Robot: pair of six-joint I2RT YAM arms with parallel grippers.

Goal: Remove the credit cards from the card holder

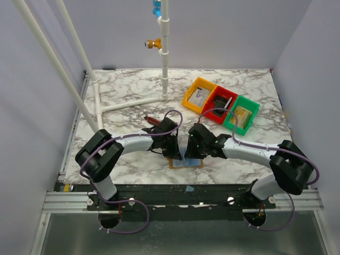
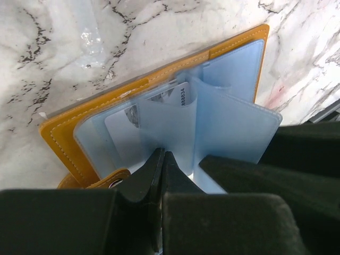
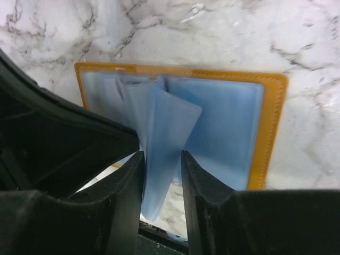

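The card holder lies spread on the table, brown-edged, with clear bluish sleeves. In the left wrist view a white card with grey print and digits sits beneath one sleeve. My left gripper is shut at the holder's lower edge, its tips over the sleeve; whether thin plastic is caught between them cannot be told. A raised sleeve flap stands up from the middle of the holder. My right gripper has its fingers apart, one to each side of this flap. Beyond the flap, the other half of the holder shows no printed card.
Yellow, red and green bins stand at the back right with flat items inside. A red object lies behind the left arm. White pipes stand at the left and back. Both grippers are very close together.
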